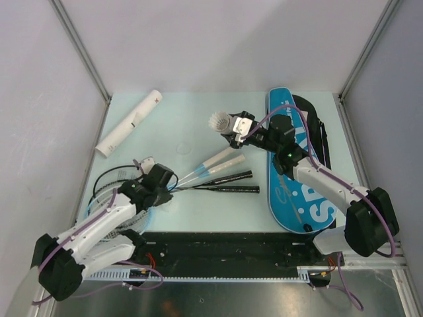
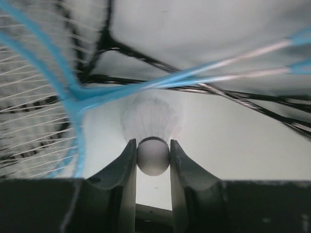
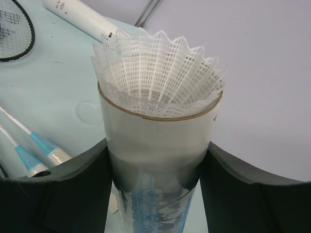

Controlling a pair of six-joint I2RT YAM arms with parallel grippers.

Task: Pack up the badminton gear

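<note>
My left gripper is shut on the cork of a shuttlecock [image 2: 151, 116], beside crossed racket shafts and a blue racket frame [image 2: 77, 104]. My right gripper is shut on a white shuttlecock tube [image 3: 160, 141], held upright, with shuttlecock skirts [image 3: 158, 68] showing at its mouth. A long white tube [image 1: 129, 122] lies at the back left. Rackets lie at the left, their handles [image 1: 228, 188] pointing right. A blue bag [image 1: 284, 205] lies at the right, partly under the right arm.
Black straps or cover [image 1: 317, 132] lie along the bag's far side. The back middle of the table [image 1: 185, 112] is clear. Walls bound the workspace at back and sides.
</note>
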